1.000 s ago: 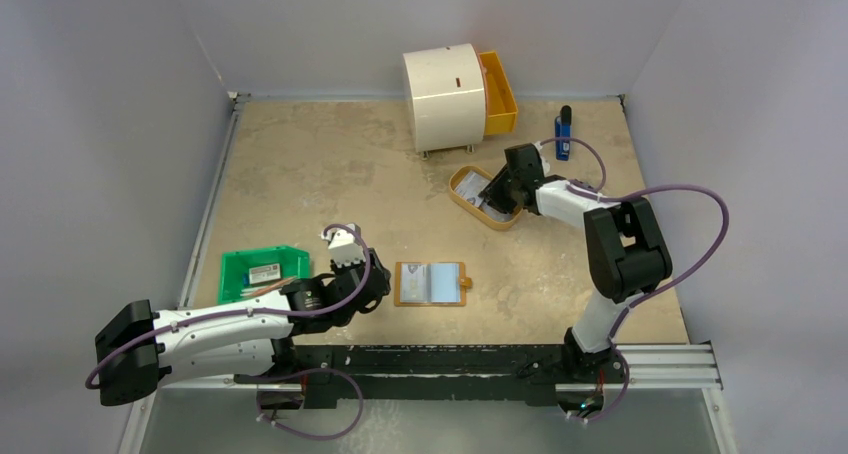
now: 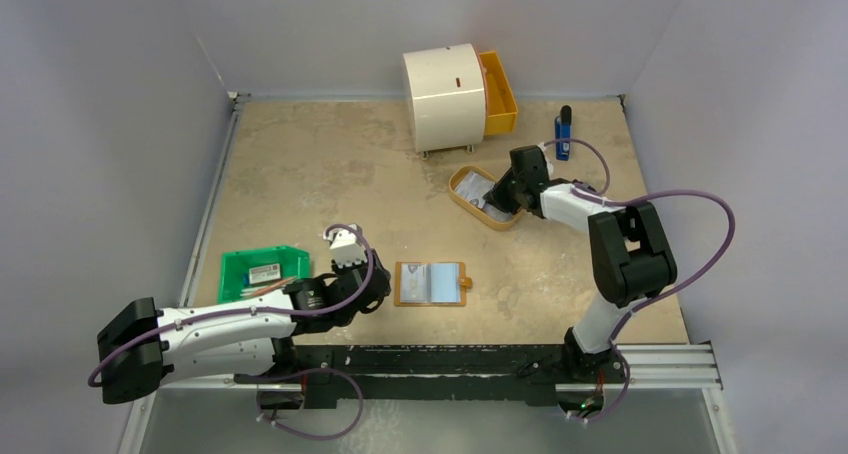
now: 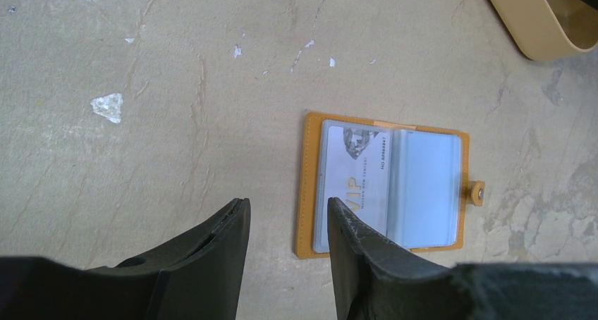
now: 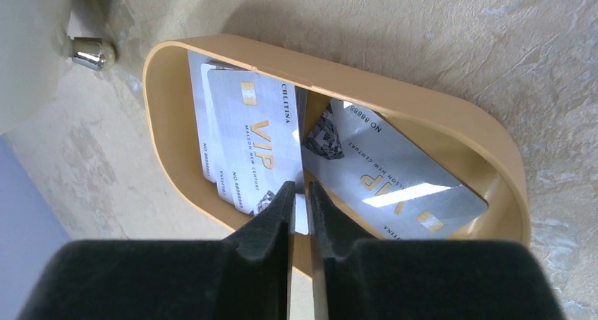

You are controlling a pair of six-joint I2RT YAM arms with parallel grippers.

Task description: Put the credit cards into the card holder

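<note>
An oval tan box (image 2: pixel 459 200) (image 4: pixel 173 151) holds several silver VIP cards (image 4: pixel 247 130), with one (image 4: pixel 395 172) apart on the right side. My right gripper is inside it at the edge of the stacked cards, fingertips close together with a narrow gap; whether a card is between them is unclear. The open card holder (image 2: pixel 430 283) (image 3: pixel 307 193) lies front centre, a VIP card in its left sleeve. My left gripper hangs left of the holder, part open with nothing between its fingers.
A green tray (image 2: pixel 236 266) stands at the left, a white drum (image 2: pixel 440 94) with a yellow drawer (image 2: pixel 500 109) at the back, a blue object (image 2: pixel 562 139) at the back right. The middle-left table is clear.
My right arm has shifted slightly to the right. The left arm looks nearly still.
</note>
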